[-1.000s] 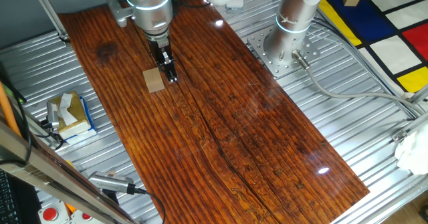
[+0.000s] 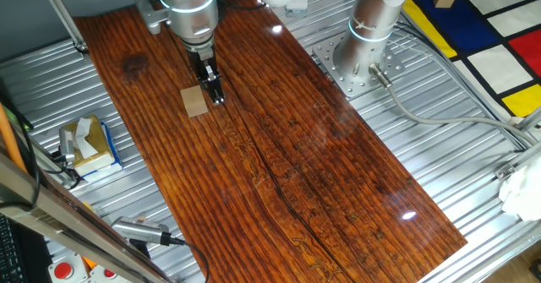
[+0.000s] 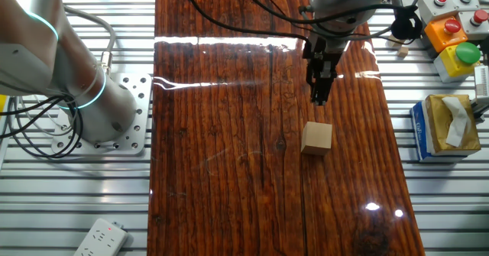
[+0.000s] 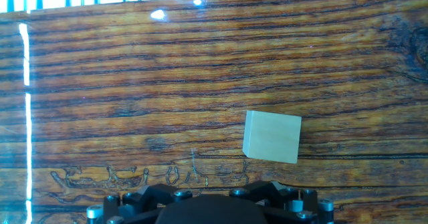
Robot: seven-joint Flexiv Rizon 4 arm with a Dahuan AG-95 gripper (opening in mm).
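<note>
A plain wooden block (image 2: 194,101) lies on the brown wooden board, and nothing touches it. Hanging beside it in exterior view 1 is my gripper (image 2: 217,100), pointing down. In exterior view 2 the block (image 3: 316,138) shows its top and one side, with the gripper (image 3: 318,102) just behind it. The wrist view has the block (image 4: 273,138) right of centre, beyond the gripper. There the finger linkages spread wide to both sides, so the gripper looks open, and no object shows between them.
The wooden board (image 2: 279,156) is otherwise clear. My base (image 2: 359,63) stands beside its edge. A tissue box (image 3: 451,126) lies off the board's other side, near several push-button boxes (image 3: 458,55). Black cables (image 3: 260,30) loop around my arm.
</note>
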